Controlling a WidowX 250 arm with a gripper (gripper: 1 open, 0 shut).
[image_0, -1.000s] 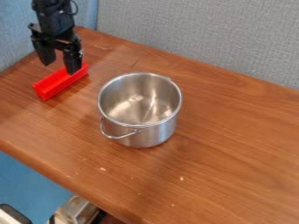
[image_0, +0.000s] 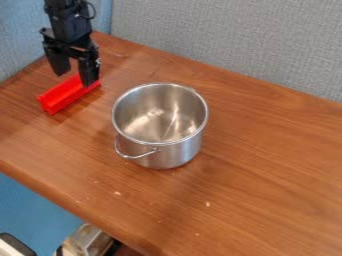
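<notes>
My black gripper (image_0: 72, 62) is at the upper left, open, its two fingers pointing down just above a red elongated block (image_0: 67, 94) that lies on the wooden table near its left edge. One finger reaches down close to the block's far end; whether they touch I cannot tell. A steel pot (image_0: 160, 125) with wire handles stands near the middle, right of the block.
The wooden table (image_0: 261, 180) is clear to the right and front of the pot. A grey wall (image_0: 241, 45) runs behind it. Metal hardware (image_0: 84, 242) sits below the table's edge at the bottom left.
My gripper has shifted slightly right and down over the last second. The block and pot look unmoved.
</notes>
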